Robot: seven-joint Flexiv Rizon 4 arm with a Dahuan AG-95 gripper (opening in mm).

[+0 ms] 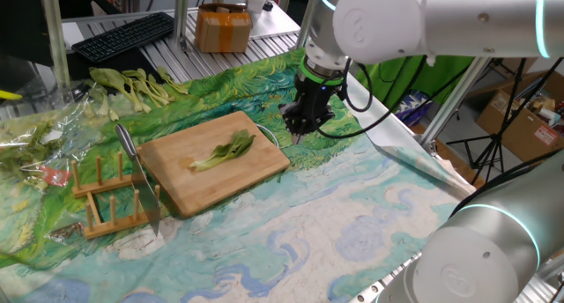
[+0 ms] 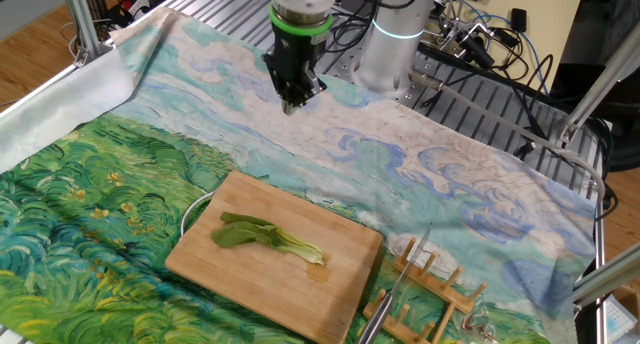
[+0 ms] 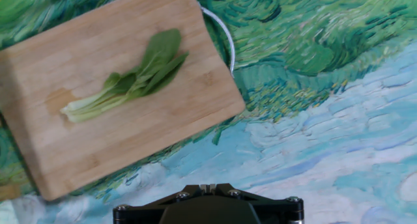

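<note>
A leafy green vegetable [image 1: 224,151] with a pale stalk lies on the wooden cutting board [image 1: 176,190], near the board's middle. In the wrist view the vegetable [image 3: 133,84] points its leaves to the upper right. My gripper [image 1: 297,137] hangs in the air to the side of the board, apart from it. Its fingers meet at the bottom edge of the wrist view, shut with nothing visible between them. A knife [image 2: 397,284] stands in a wooden peg rack [image 2: 440,284] beside the board, its handle sticking up.
More leafy greens [image 1: 132,87] lie on the cloth behind the board, and a clear plastic bag [image 1: 40,149] of greens sits at the left. A cardboard box [image 1: 222,28] and a keyboard [image 1: 123,36] are farther back. The blue-white part of the cloth [image 1: 352,219] is clear.
</note>
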